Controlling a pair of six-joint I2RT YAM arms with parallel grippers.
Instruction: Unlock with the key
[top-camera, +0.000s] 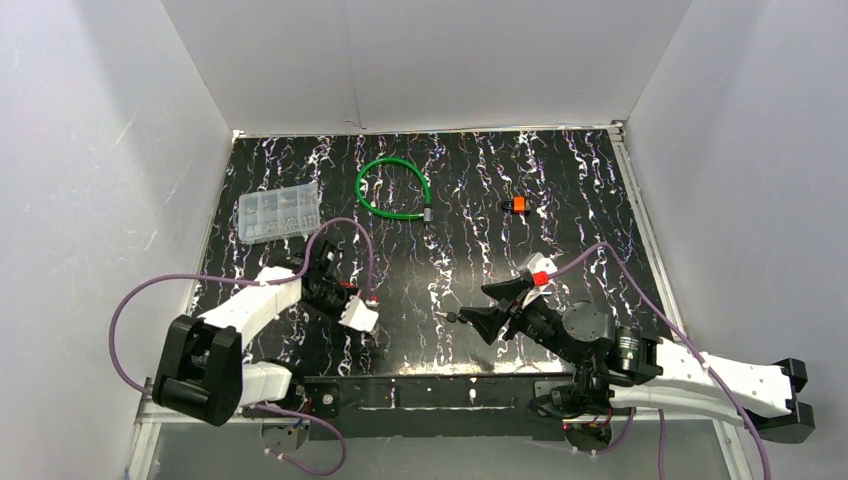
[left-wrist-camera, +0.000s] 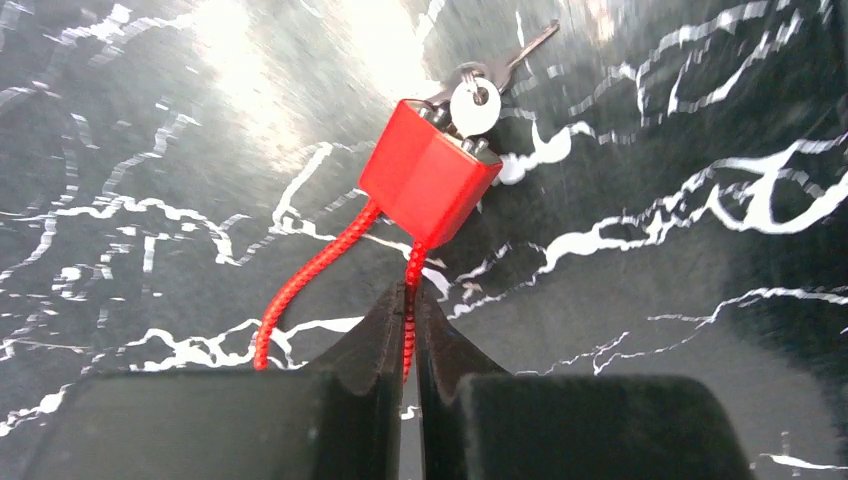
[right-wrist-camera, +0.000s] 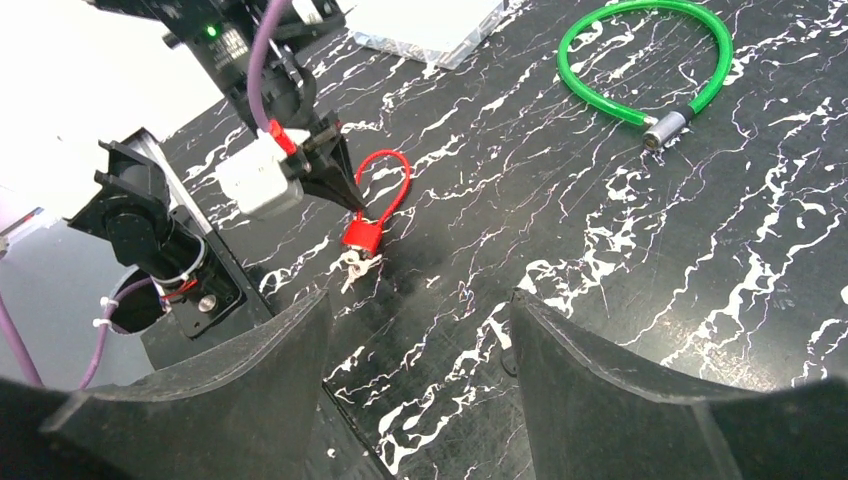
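In the left wrist view, my left gripper is shut on one leg of the red cable shackle (left-wrist-camera: 312, 268), close to the lock's body. The red padlock (left-wrist-camera: 432, 172) points away from the fingers. A ring with silver keys (left-wrist-camera: 476, 107) is at its far face; whether one sits in the keyhole, I cannot tell. The right wrist view shows the same padlock (right-wrist-camera: 362, 236) with keys (right-wrist-camera: 355, 266) below it. My right gripper (top-camera: 473, 303) stands open, its fingers (right-wrist-camera: 275, 350) wide apart and nothing held. A small black-headed key (top-camera: 451, 317) lies near its tips.
A green cable lock (top-camera: 423, 185) forms a loop at the back. The clear compartment box (top-camera: 279, 213) stands behind the left arm, and a small orange padlock (top-camera: 519, 204) lies at the back right. The table's middle is mostly free.
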